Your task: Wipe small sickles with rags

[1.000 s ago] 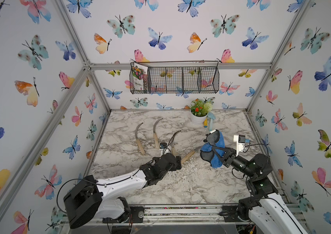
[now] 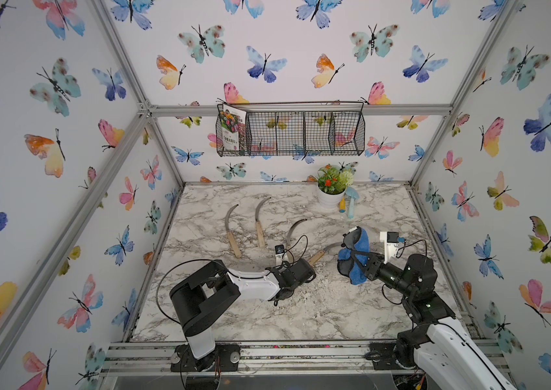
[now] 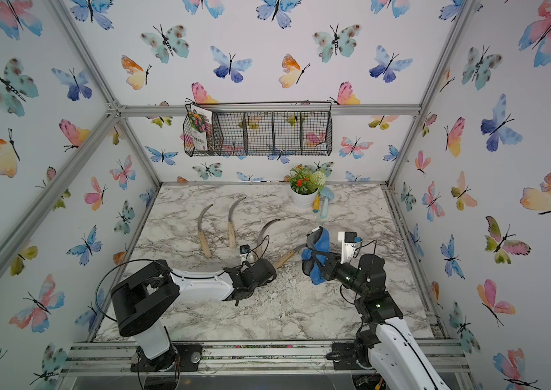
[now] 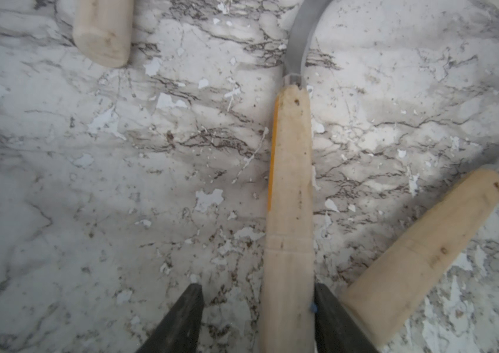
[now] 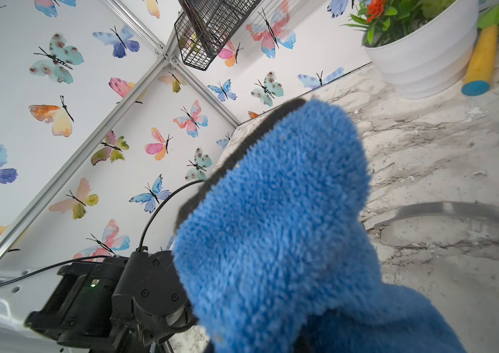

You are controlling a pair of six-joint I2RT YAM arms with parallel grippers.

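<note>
Several sickles with wooden handles lie on the marble table. In the left wrist view my left gripper is low, its part-open fingers either side of the middle sickle's handle, the right finger at or very near it; another handle lies diagonally to the right. Two more sickles lie at the back left. My right gripper is shut on a blue and grey rag, held at the right near the diagonal sickle's blade. The rag fills much of the right wrist view and hides the fingertips.
A white flowerpot with yellow and light-blue tools stands at the back right. A wire basket hangs on the back wall. The table's front is mostly clear.
The left arm has shifted rightward and forward over the middle sickle. The rag in my right gripper has moved slightly, now hanging a little lower.
</note>
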